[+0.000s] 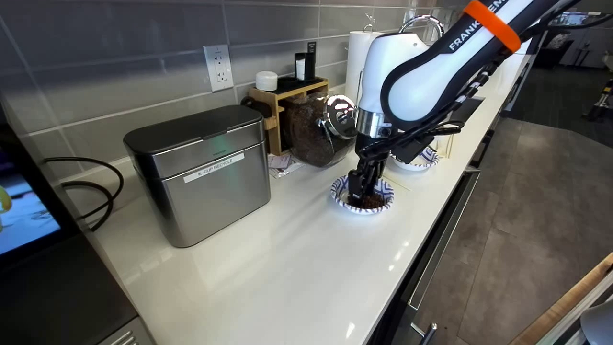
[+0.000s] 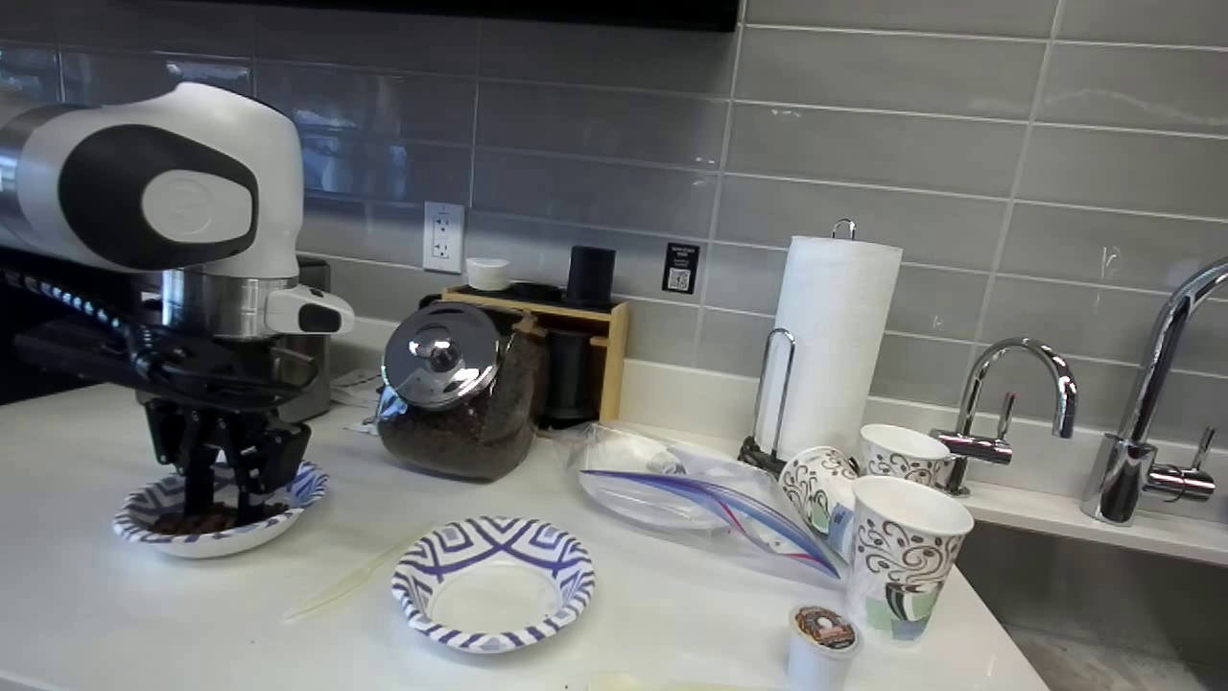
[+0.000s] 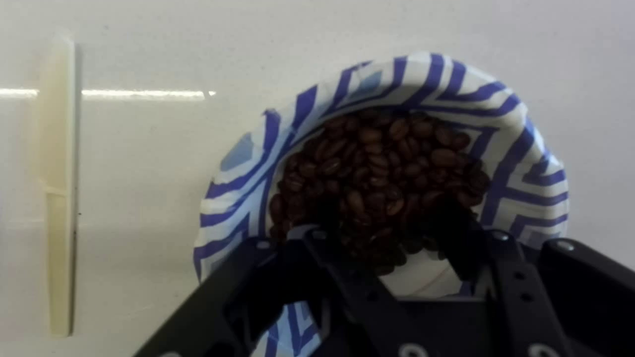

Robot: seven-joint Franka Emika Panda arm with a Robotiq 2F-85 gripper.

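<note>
Dark roasted coffee beans (image 3: 381,160) lie heaped in a paper bowl (image 3: 533,196) with a blue-and-white pattern. My gripper points down into this bowl, its two fingers apart and their tips among the beans. Beans show in the gap between the fingers, and none is visibly clamped; the very ends of the tips are dark and hard to make out. From the side, the gripper (image 2: 223,505) is seen inside the bowl rim. A second bowl (image 2: 495,593) of the same pattern stands apart on the counter and looks empty.
A pale plastic knife (image 3: 57,184) lies between the bowls. Behind them are a bean jar (image 2: 460,432) with a metal lid and a clear plastic bag (image 2: 656,489). Paper cups (image 2: 904,553) stand near the sink. Beside the steel bin (image 1: 215,189), the front counter is clear.
</note>
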